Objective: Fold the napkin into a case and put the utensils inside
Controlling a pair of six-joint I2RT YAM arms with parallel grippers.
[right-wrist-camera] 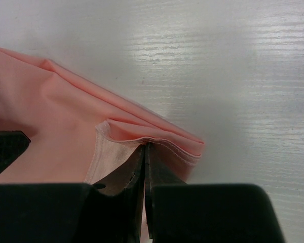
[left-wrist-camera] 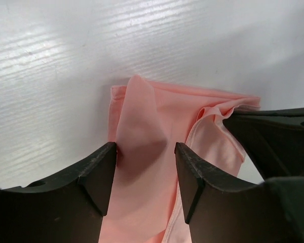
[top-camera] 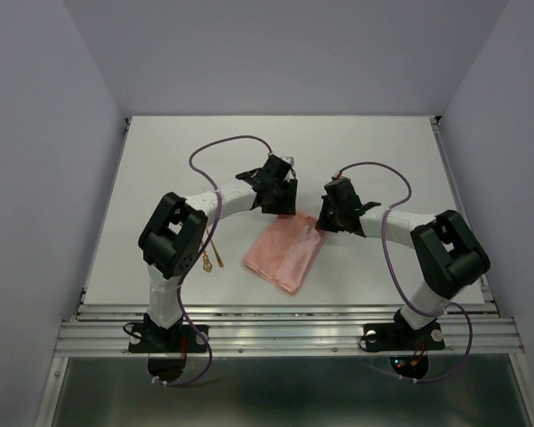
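The pink napkin lies folded in the middle of the table, its front layer ending in a seam. At its far right corner my right gripper is shut on the cloth; the right wrist view shows the pinched edge of the napkin between the closed fingertips. Over the far left part stands my left gripper, its fingers apart and a raised pink ridge of cloth between and beyond them, not clamped. Gold utensils lie on the table left of the napkin, partly hidden by the left arm.
The white table is bare behind and to the right of the napkin. Both grippers stand close together at the napkin's far edge. A purple cable loops over the utensils' side.
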